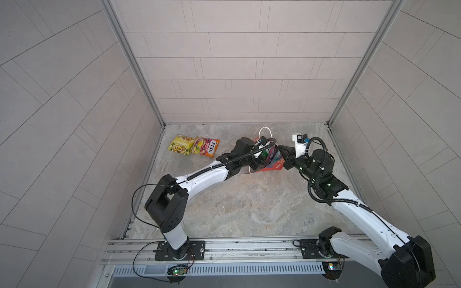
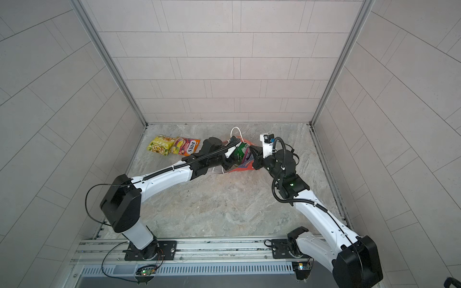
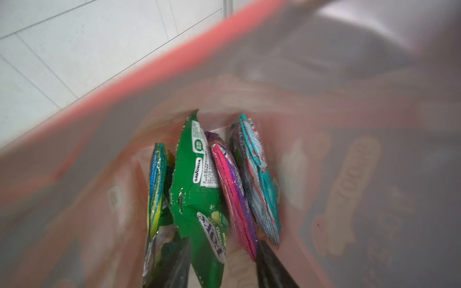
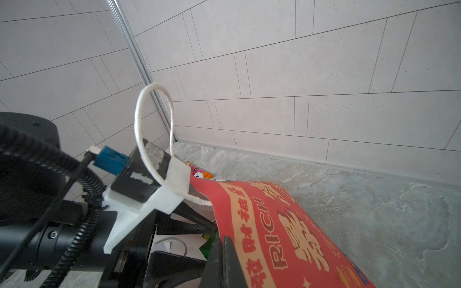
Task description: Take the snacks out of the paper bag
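Observation:
The red paper bag [image 4: 283,230] lies tilted at the middle of the counter. Inside it, in the left wrist view, stand several snack packs: a blue-yellow one [image 3: 156,187], a green one [image 3: 192,182], a pink one [image 3: 233,196] and a teal one [image 3: 259,172]. My left gripper is part open in the bag's mouth, its fingertips either side of the green pack's lower part; whether it touches it is unclear. My right gripper is shut on the bag's edge, with paper between its fingers.
A yellow pack [image 1: 181,144] and an orange pack [image 1: 205,147] lie at the back left of the counter [image 1: 230,206]. The front of the counter is clear. Tiled walls and rails enclose the sides and back.

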